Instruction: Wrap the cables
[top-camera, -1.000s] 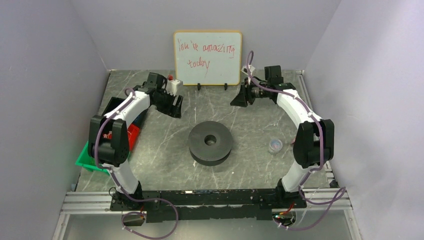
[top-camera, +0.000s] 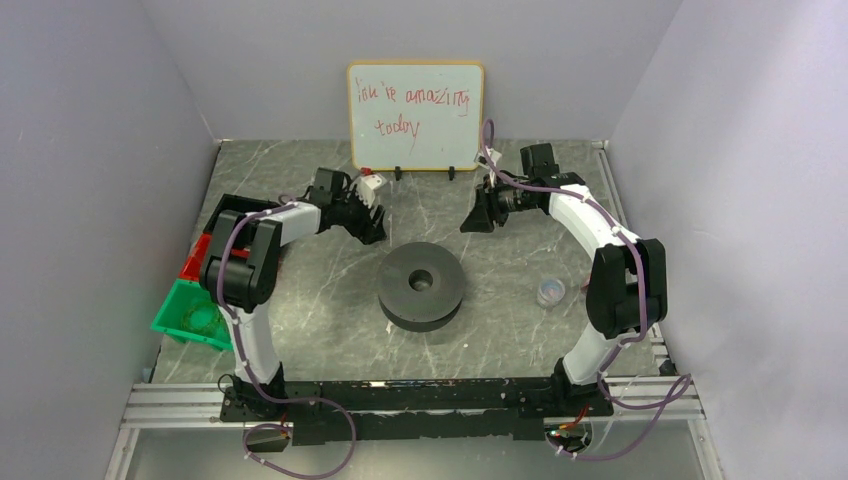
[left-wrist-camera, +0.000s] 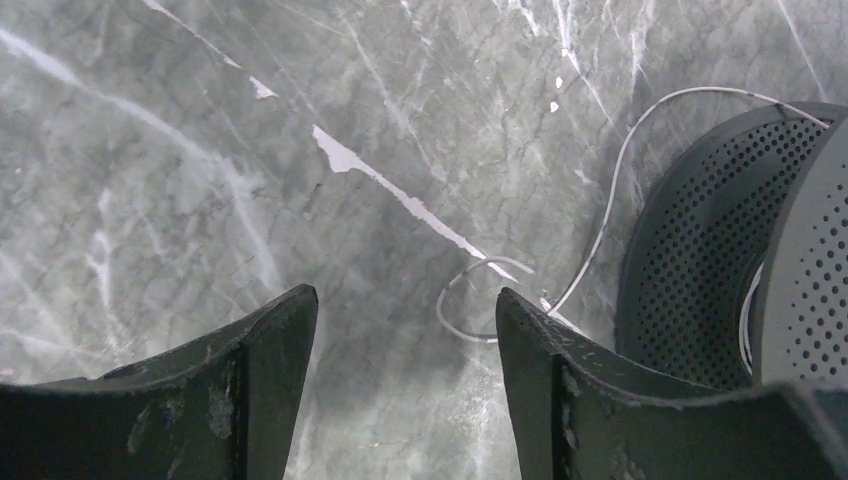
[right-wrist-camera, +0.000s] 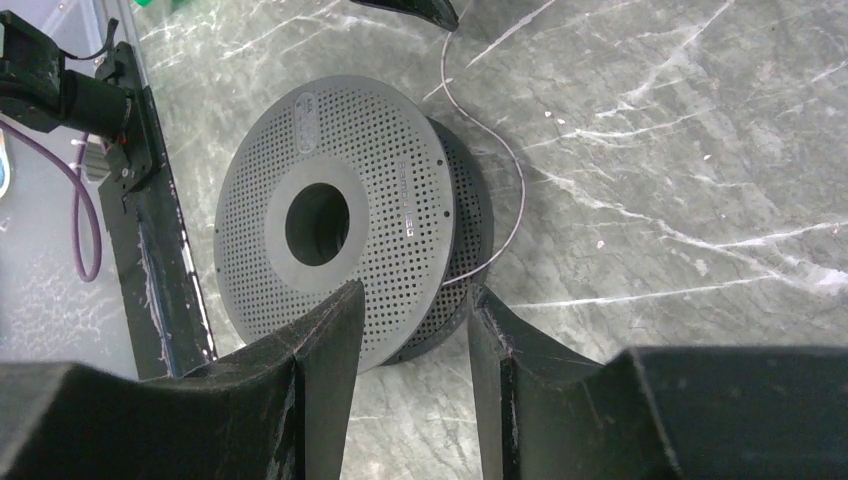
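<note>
A dark perforated spool (top-camera: 421, 285) lies flat mid-table. A thin pale cable runs out from between its flanges across the table; in the left wrist view the cable (left-wrist-camera: 613, 190) ends in a loose curl below and between my fingers. My left gripper (top-camera: 371, 222) hangs behind and left of the spool, open, with nothing between its fingers. My right gripper (top-camera: 478, 217) is behind and right of the spool, also open and empty, its fingers (right-wrist-camera: 510, 390) above the table.
Black, red and green bins (top-camera: 185, 320) line the left side. A whiteboard (top-camera: 415, 115) stands at the back. A small clear cup (top-camera: 550, 292) sits right of the spool. The table between both grippers is mostly clear.
My left gripper has moved right and slightly toward the front, nearer the spool.
</note>
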